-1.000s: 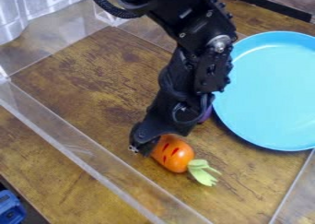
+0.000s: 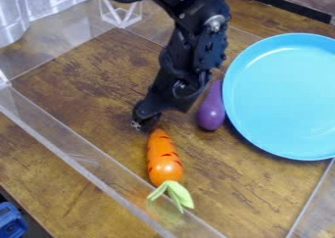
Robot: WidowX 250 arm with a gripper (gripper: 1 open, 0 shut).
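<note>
My black gripper (image 2: 147,119) is low over the wooden board, just behind the tip of a toy carrot (image 2: 164,162), which lies lengthwise with its pale green top toward the front. I cannot tell whether the fingers are open or shut. A purple eggplant (image 2: 211,109) lies just right of the gripper, beside a large blue plate (image 2: 280,97).
Clear plastic walls (image 2: 84,160) edge the board at left, front and right. A clear plastic piece (image 2: 118,12) stands at the back left. The board's left part is clear. A blue object (image 2: 8,221) sits outside at the lower left.
My gripper has moved back and up in the view, away from the carrot. The carrot now lies straighter, and the eggplant shows more.
</note>
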